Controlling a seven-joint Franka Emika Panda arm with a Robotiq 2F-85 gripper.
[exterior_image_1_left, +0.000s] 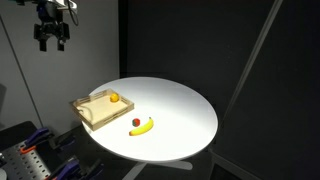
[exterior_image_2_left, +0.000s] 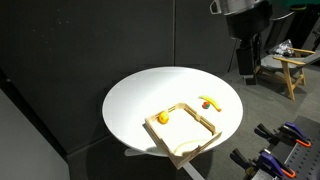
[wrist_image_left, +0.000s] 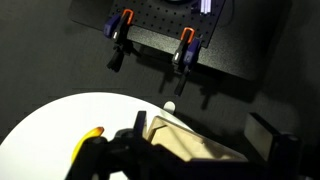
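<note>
My gripper (exterior_image_1_left: 52, 46) hangs high at the left in exterior view 1, well above the table. Its two fingers stand wide apart, and nothing shows between them there or in the wrist view. On the round white table lie a yellow banana (exterior_image_1_left: 142, 127) and a small red fruit (exterior_image_1_left: 136, 122), close beside each other. A shallow wooden tray (exterior_image_2_left: 190, 152) sits near the table's edge, with an orange (exterior_image_2_left: 164, 117) inside, in one corner. From the wrist camera only part of the tray (wrist_image_left: 190, 142) and the banana's end (wrist_image_left: 95, 132) can be seen.
The white tabletop (exterior_image_1_left: 180, 100) has wide free room beyond the fruit. Clamps with orange parts (wrist_image_left: 187, 36) stand on the dark robot base (wrist_image_left: 235, 55). A wooden chair (exterior_image_2_left: 285, 68) is off at the right in exterior view 2.
</note>
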